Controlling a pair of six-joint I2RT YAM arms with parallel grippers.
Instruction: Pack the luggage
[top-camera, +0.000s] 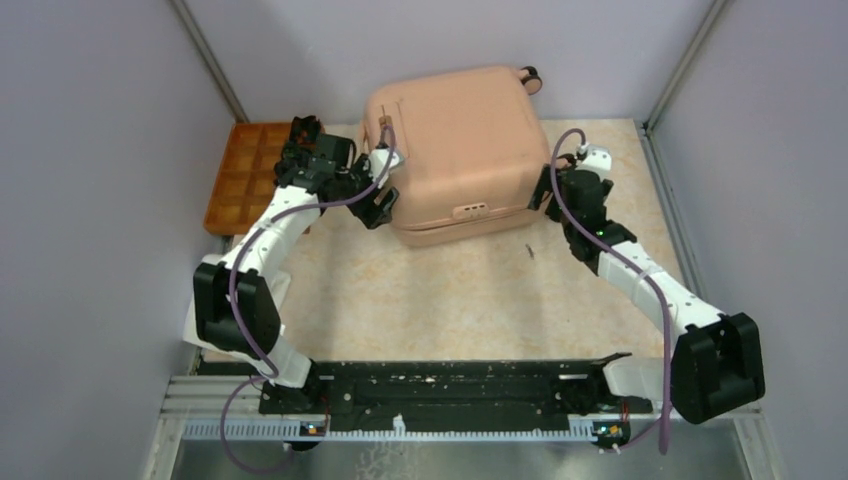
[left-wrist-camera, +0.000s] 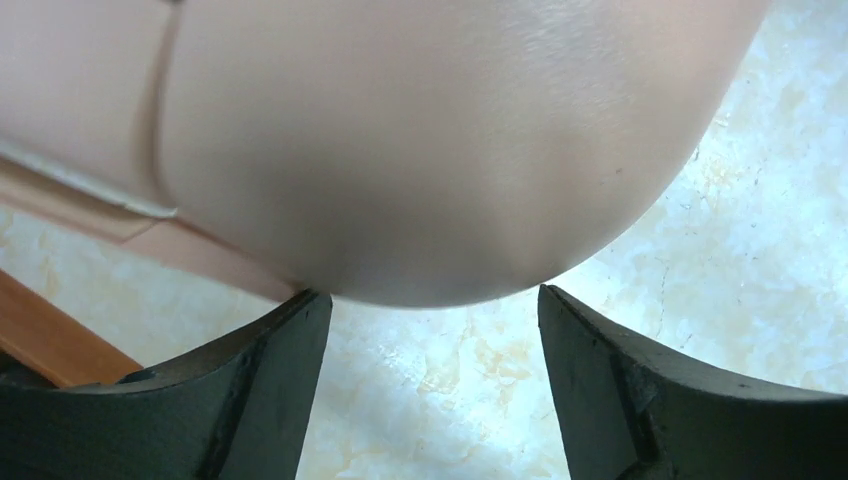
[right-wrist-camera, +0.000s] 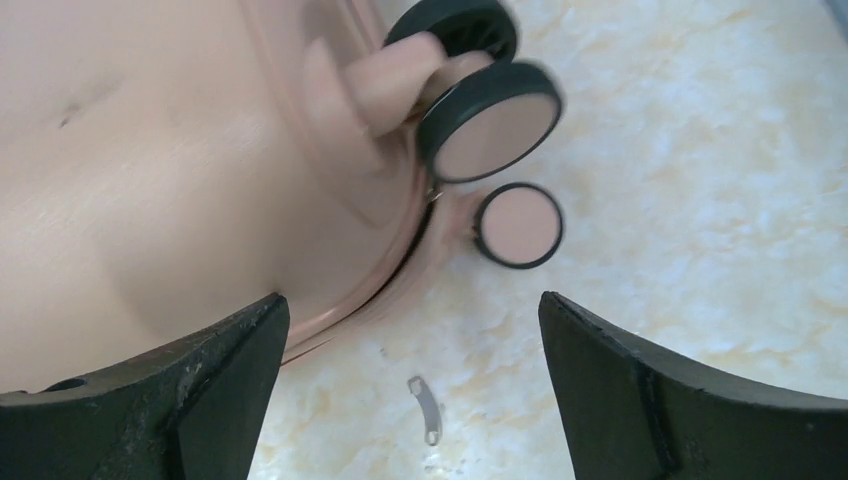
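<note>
A closed pink suitcase lies flat on the table, slightly askew, wheels toward the right. At its left front corner is my left gripper; in the left wrist view its fingers are apart just below the rounded corner, with bare table between them. My right gripper is over the right front corner, where the top view partly hides it. In the right wrist view it stands open, with the suitcase's corner and wheels beyond its fingertips and nothing between them.
An orange compartment tray holding dark items stands at the back left, with white material nearer on the left. The front middle of the table is clear. Walls enclose the back and sides.
</note>
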